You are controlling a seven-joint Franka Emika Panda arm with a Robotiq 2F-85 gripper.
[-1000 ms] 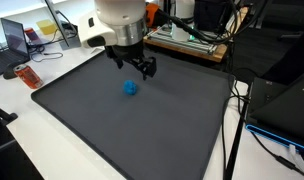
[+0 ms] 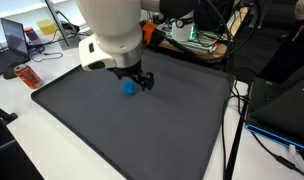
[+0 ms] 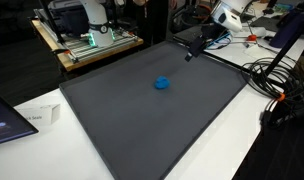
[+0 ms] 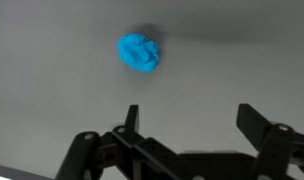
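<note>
A crumpled bright blue thing (image 4: 139, 52), perhaps cloth or paper, lies on the dark grey board. The wrist view has it whole, at upper left, ahead of the fingers and apart from them. My gripper is open, its two dark fingers spread wide over bare board. In exterior view 1 the gripper (image 2: 135, 78) hangs just beside the blue thing (image 2: 130, 88). From exterior view 2, the gripper (image 3: 198, 48) is up and to the right of the blue thing (image 3: 162, 82).
The grey board (image 2: 142, 130) is otherwise bare in front. An orange-red can (image 2: 28, 76) stands off its left edge. Loose black cables (image 3: 277, 85) run along one side of the board in exterior view 2.
The blue thing has stayed put.
</note>
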